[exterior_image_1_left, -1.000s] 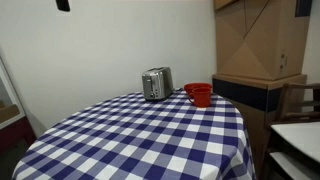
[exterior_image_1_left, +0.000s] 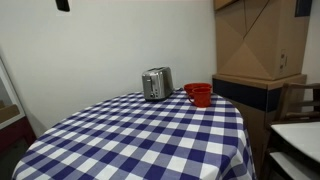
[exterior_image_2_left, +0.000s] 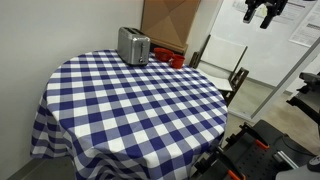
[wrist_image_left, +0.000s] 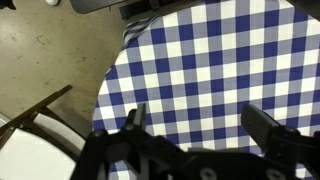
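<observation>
My gripper stands open high over the table, with only the checked cloth between and below its fingers in the wrist view. In exterior view 2 the gripper (exterior_image_2_left: 257, 20) hangs at the upper right, well apart from everything on the table. A silver toaster (exterior_image_2_left: 133, 46) stands at the table's far side. Beside it are a red bowl-like vessel (exterior_image_2_left: 164, 54) and a red mug (exterior_image_2_left: 178, 62). From exterior view 1, the mug (exterior_image_1_left: 201, 97) partly overlaps the other red vessel, right of the toaster (exterior_image_1_left: 157, 84). None of the three shows in the wrist view.
A blue-and-white checked cloth covers the round table (exterior_image_2_left: 130, 105), whose middle and near side are bare. Cardboard boxes (exterior_image_1_left: 262, 40) rise behind the red vessels. A chair (exterior_image_2_left: 225, 75) with a white seat stands close to the table's edge.
</observation>
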